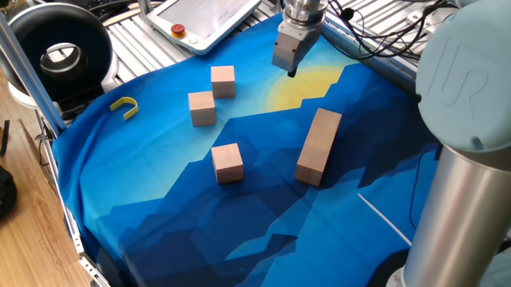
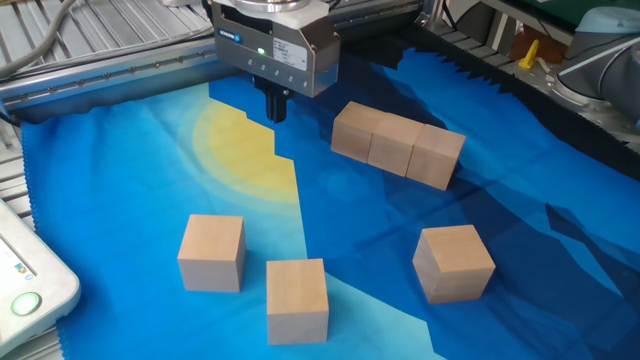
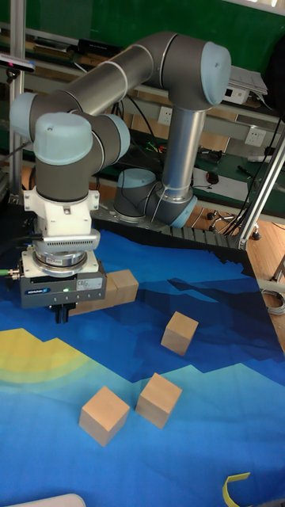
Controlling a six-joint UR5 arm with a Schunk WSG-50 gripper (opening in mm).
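Black fingers close together, my gripper is shut with nothing visible between them. It hangs above the cloth near the yellow sun print, clear of every block. Three wooden cubes touch in a straight row, to the gripper's right in exterior view 2; in exterior view 1 the row looks like one long bar. Three more cubes lie apart from it: a lone cube on the dark blue area, and two cubes near each other on the light blue. In exterior view 3 the gripper partly hides the row.
A yellow curved piece lies near the cloth's edge. The teach pendant with its red button rests beyond the cloth. The arm's column stands at the right. Much of the cloth's near half is bare.
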